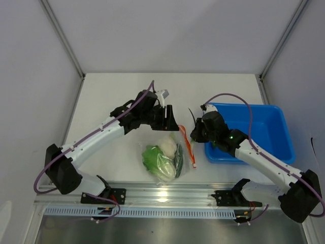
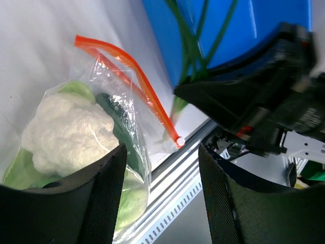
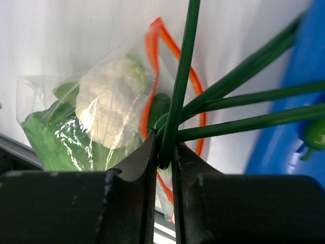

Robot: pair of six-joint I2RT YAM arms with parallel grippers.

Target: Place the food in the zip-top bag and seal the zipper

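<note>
The zip top bag (image 1: 162, 160) lies on the table holding lettuce, cauliflower (image 2: 71, 132) and a dark green vegetable (image 2: 127, 137), its orange zipper (image 2: 152, 101) along the right side. My right gripper is shut on green stalks (image 3: 180, 76), held over the zipper side beside the blue tray, outside the bag as far as I can tell. My left gripper (image 1: 167, 119) is above the bag's upper end; in the left wrist view its fingers (image 2: 101, 203) are apart with nothing visible between them.
The blue tray (image 1: 284, 137) stands at the right with green items near its left wall (image 3: 284, 101). The table's back and left are clear. The metal rail (image 1: 162, 190) runs along the front edge.
</note>
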